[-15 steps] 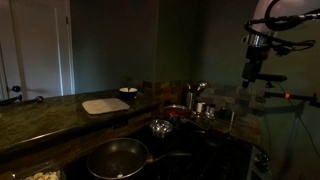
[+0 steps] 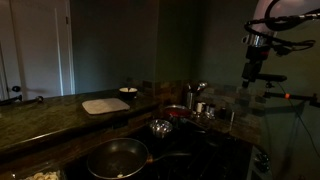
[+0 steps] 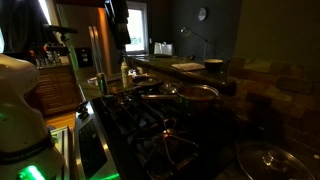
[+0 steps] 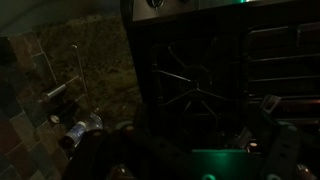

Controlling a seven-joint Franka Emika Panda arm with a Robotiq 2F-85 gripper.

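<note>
Over the right end of the stove hangs my gripper [image 2: 252,80], pointing down and well clear of the cookware in exterior view 1. Its fingers are too dark and small to show whether they are apart, and the wrist view's lower edge is just as dim. No held object can be made out. A black frying pan [image 2: 118,158] lies at the front of the stove with its handle to the right. Behind it are a silver bowl [image 2: 160,128] and a red pot [image 2: 177,112]. The wrist view looks down on dark burner grates [image 4: 195,85].
A pale board [image 2: 105,105] and a small bowl [image 2: 128,91] rest on the raised ledge. Utensils [image 2: 202,86] stand in the back corner. In exterior view 2, a glass lid [image 3: 272,160] lies at the lower right and a bottle [image 3: 125,72] stands beyond the stove.
</note>
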